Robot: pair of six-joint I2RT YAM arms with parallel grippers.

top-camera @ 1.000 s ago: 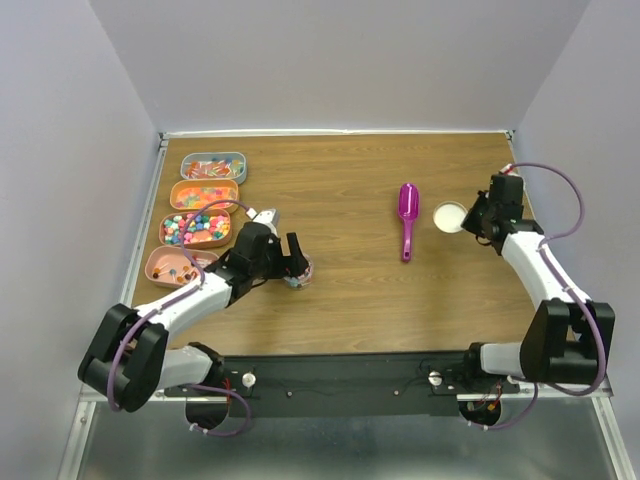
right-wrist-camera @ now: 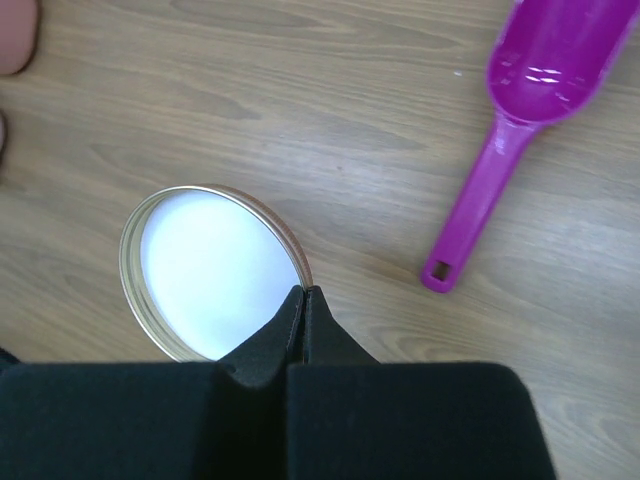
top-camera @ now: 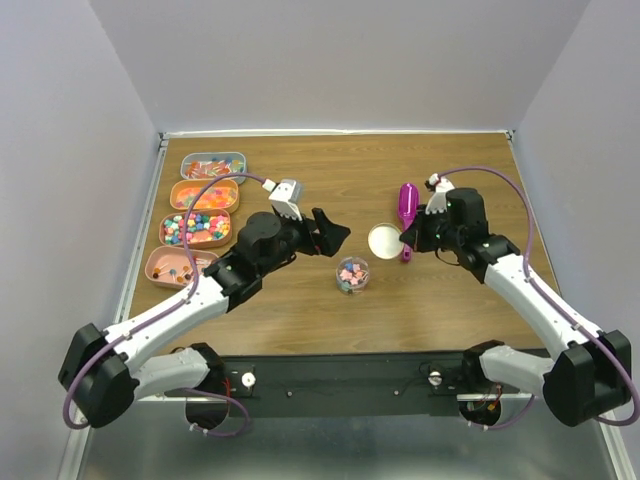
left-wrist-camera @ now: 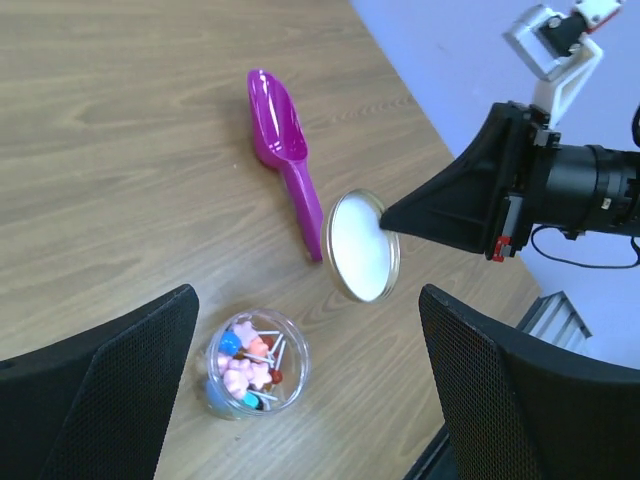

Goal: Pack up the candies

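Observation:
A clear round jar (top-camera: 352,275) holding candies and lollipops (left-wrist-camera: 250,368) stands on the table's middle, below my left gripper (top-camera: 325,235), which is open above it with nothing between its fingers. My right gripper (top-camera: 418,234) is shut on the rim of a round white lid (right-wrist-camera: 215,265), holding it tilted to the right of the jar. A purple scoop (top-camera: 408,208) lies behind and under the lid, its handle (right-wrist-camera: 470,205) clear in the right wrist view.
Several trays of candies (top-camera: 195,228) line the left side of the table. The back middle and the front right of the table (top-camera: 460,320) are free.
My right gripper has carried the lid leftward from the table's right side toward the jar. The jar now stands further right, and my left gripper has risen away from it.

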